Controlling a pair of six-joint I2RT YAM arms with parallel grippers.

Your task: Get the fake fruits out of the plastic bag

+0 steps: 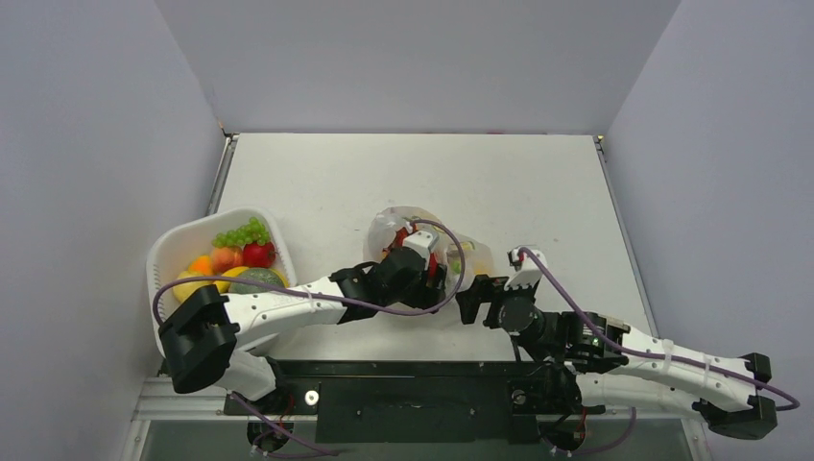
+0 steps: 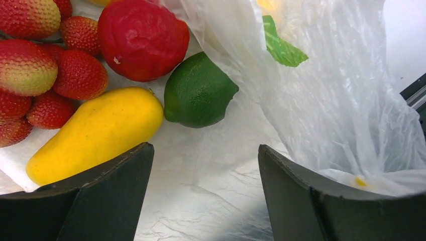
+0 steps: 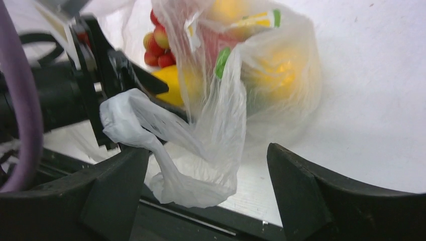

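The crumpled translucent plastic bag [image 1: 392,220] lies at the table's middle with fake fruit inside. My left gripper is open over its mouth, facing strawberries [image 2: 80,74], a red fruit [image 2: 143,37], a yellow mango [image 2: 95,130] and a green lime [image 2: 200,90]; nothing is between its fingers. My right gripper stands at the bag's right, fingers apart, with a crumpled flap of bag [image 3: 196,188] lying between or just beyond them; I cannot tell that it grips it. More yellow fruit [image 3: 281,70] shows through the plastic.
A white basket [image 1: 164,259] with grapes, apple, orange, bananas and other fruit stands at the left, partly under the left arm. The table [image 1: 518,182] is clear at the back and right. Grey walls bound both sides and the back.
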